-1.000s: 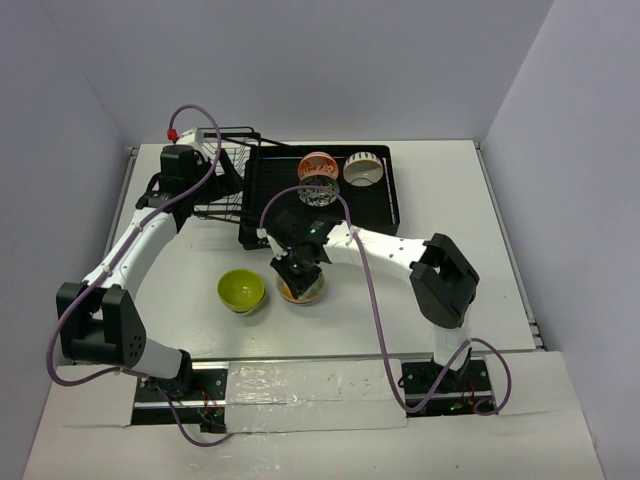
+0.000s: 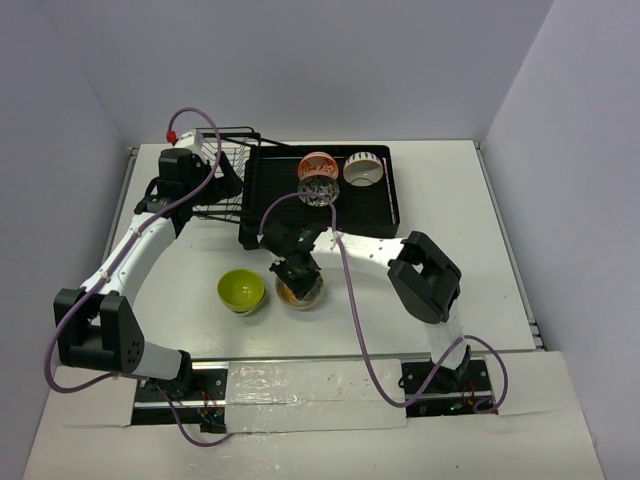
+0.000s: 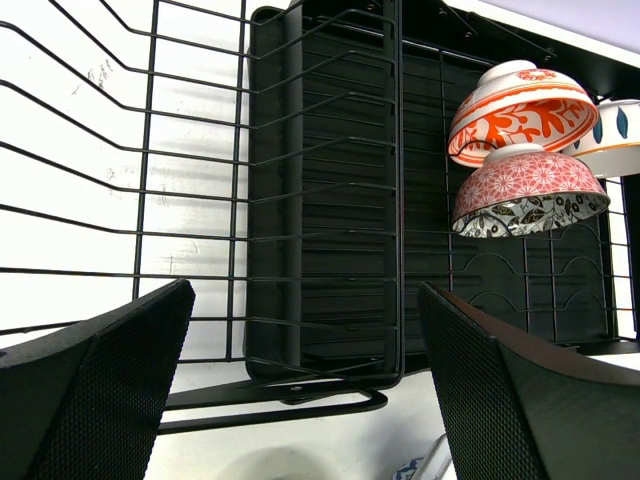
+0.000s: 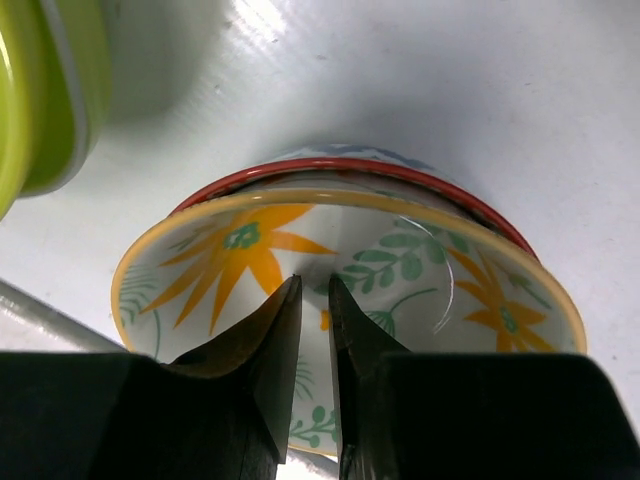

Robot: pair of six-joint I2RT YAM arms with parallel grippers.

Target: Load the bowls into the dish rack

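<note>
My right gripper is low over a bowl with orange flowers, stacked on a red-rimmed bowl; its fingertips are close together at the flowered interior, with nothing clearly held. Green bowls stand to the left. The black dish rack holds a red-patterned bowl, an orange bowl and a white bowl. My left gripper is open over the rack's wire side section, empty.
Free white table lies right of the rack and in front of the bowls. Walls border the sides and back.
The right arm has shifted slightly left, its gripper staying over the flowered bowl. The left arm is practically still.
</note>
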